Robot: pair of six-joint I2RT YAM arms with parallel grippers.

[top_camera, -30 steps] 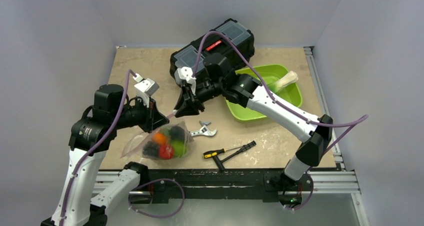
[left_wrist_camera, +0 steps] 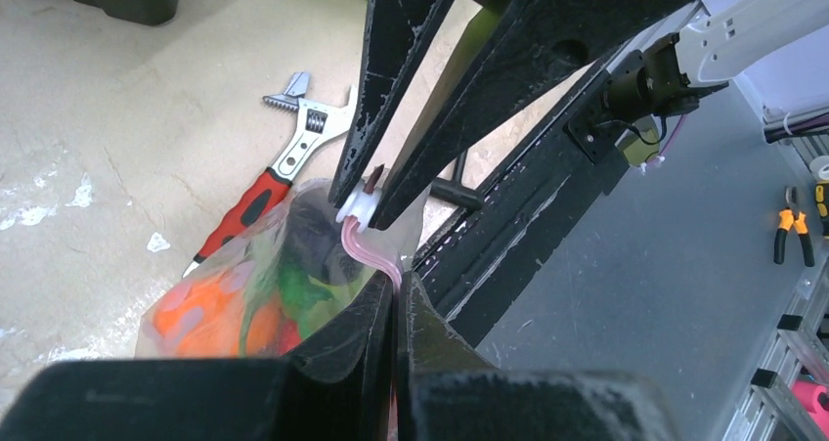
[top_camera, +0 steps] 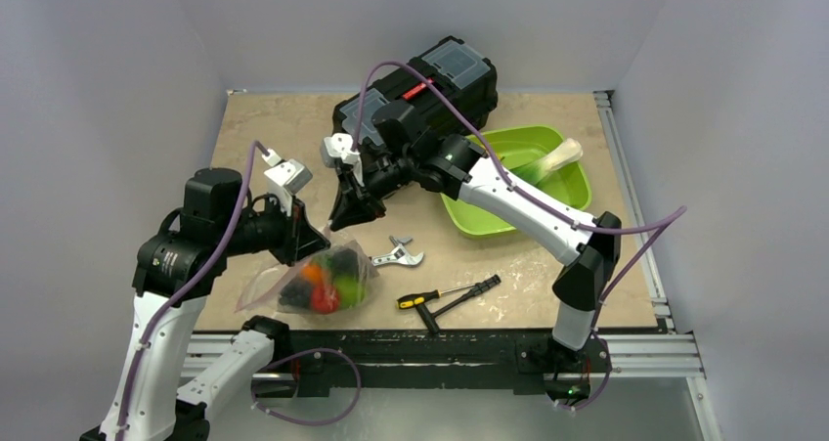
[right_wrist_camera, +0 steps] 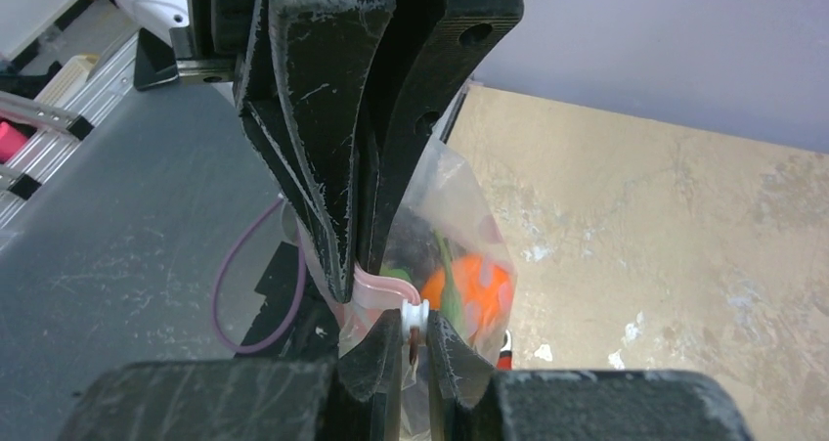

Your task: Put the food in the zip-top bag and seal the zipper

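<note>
The clear zip bag [top_camera: 342,285] holds orange, red, green and dark food near the front edge. My left gripper is shut on the bag's pink zipper strip [left_wrist_camera: 367,250] at its upper edge. My right gripper is shut on the white zipper slider, just beside the left one; in the left wrist view its fingertips pinch the slider [left_wrist_camera: 360,204] from above. The bag [right_wrist_camera: 459,236] hangs behind the grippers in the right wrist view.
An adjustable wrench [top_camera: 401,255] lies right of the bag, with screwdriver [top_camera: 418,298] and T-handle tool in front. A green bin [top_camera: 474,223] and black toolbox [top_camera: 464,94] stand behind.
My right gripper has moved left and slightly down toward my left gripper, letting the strip between them bow slack. The left arm has barely moved.
</note>
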